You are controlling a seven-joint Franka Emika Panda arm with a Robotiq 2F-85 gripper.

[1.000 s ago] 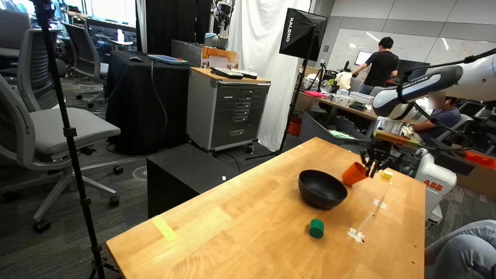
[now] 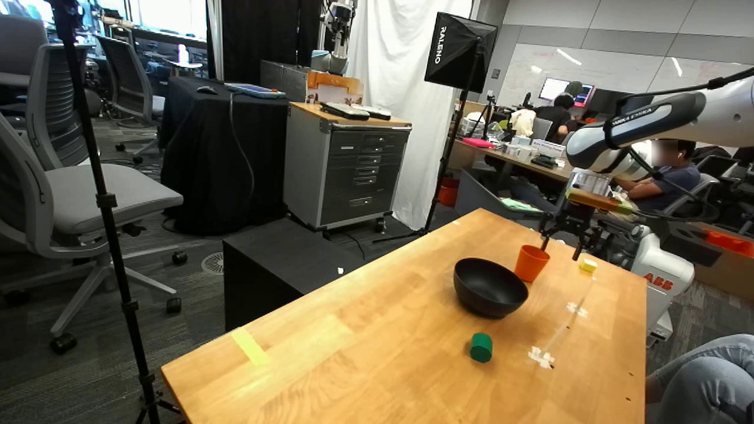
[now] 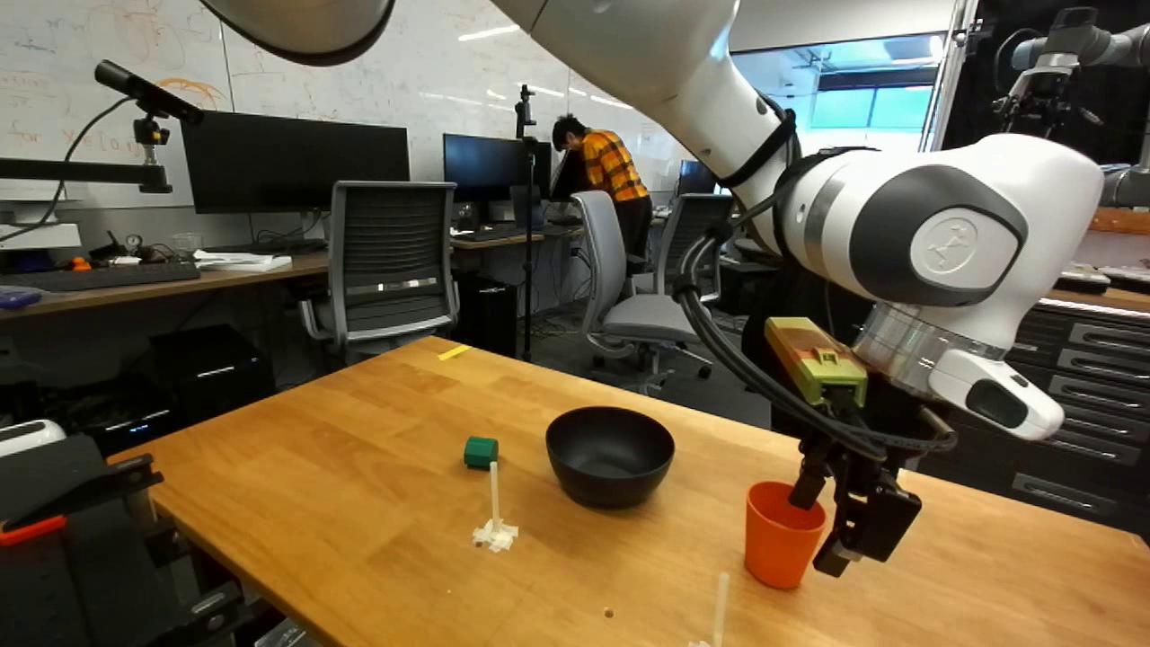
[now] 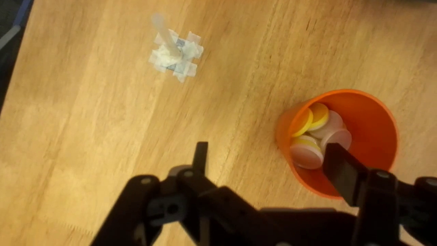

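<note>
An orange cup (image 4: 370,123) stands upright on the table; in the wrist view several yellow and pale discs (image 4: 307,151) lie inside it. My gripper is part open, its fingers apart with nothing held between them. One finger (image 3: 806,487) reaches into the mouth of the cup, while the other hangs outside, beside its wall. Left of the cup in exterior view 1 sits an empty-looking black bowl (image 2: 488,286). Nearer that camera is a green cylinder (image 2: 481,347). A small yellow block (image 2: 588,265) rests on the far side of my gripper.
Thin upright pale sticks are taped to the table, one with a taped base (image 4: 186,57) in the wrist view and another stick (image 3: 495,494) near the green cylinder. The long left part of the wooden table (image 2: 339,360) is clear apart from a yellow tape strip (image 2: 250,345).
The cup was tilted with my gripper's fingers close together at its rim; it is now upright, and the fingers have spread apart. A person in the background has moved lower.
</note>
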